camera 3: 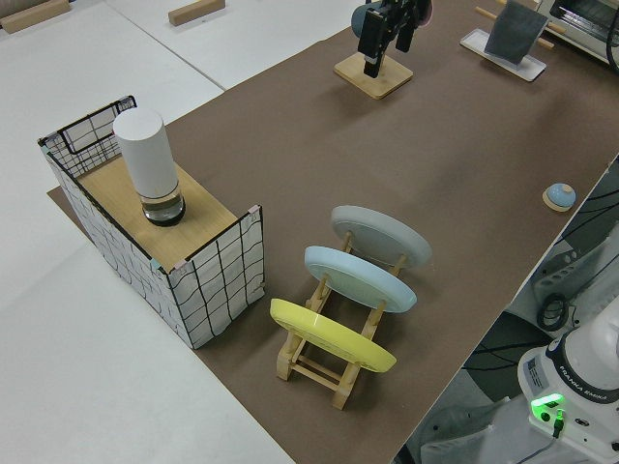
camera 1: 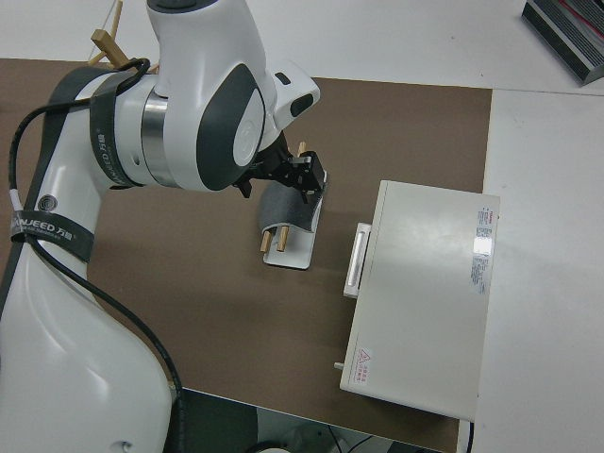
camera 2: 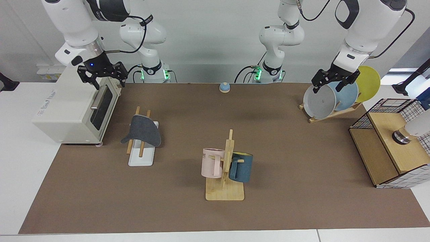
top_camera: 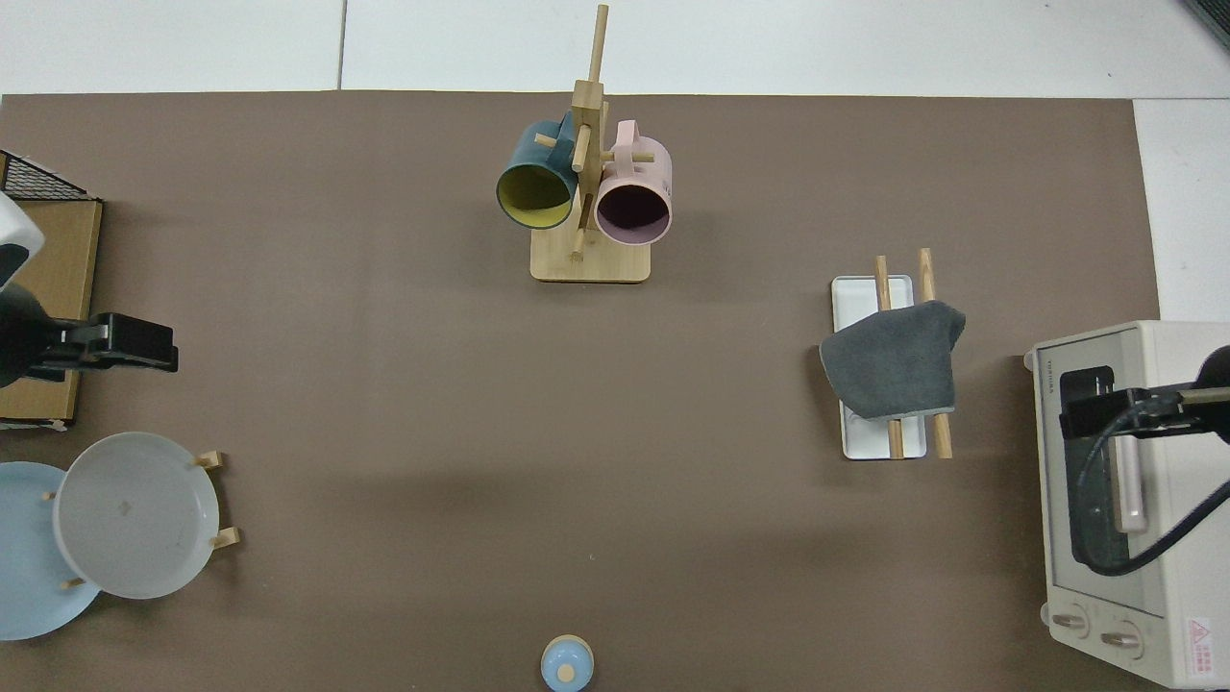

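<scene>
One black gripper (top_camera: 133, 342) hangs at the left of the top view, above the wooden shelf and plate rack. The other gripper (top_camera: 1084, 417) is over the white oven (top_camera: 1188, 531) at the right; in the front view it is partly behind its arm. Both are open. A grey cloth (top_camera: 890, 358) drapes over two wooden bars on a white base. A blue mug (top_camera: 530, 185) and a pink mug (top_camera: 636, 173) hang on a wooden stand at the back middle.
White (top_camera: 127, 507), blue (top_camera: 29, 577) and yellow (camera 3: 329, 333) plates stand in a rack near the wire-sided shelf (camera 2: 375, 157). A small blue round object (top_camera: 566, 663) lies at the near edge. The middle of the mat is clear.
</scene>
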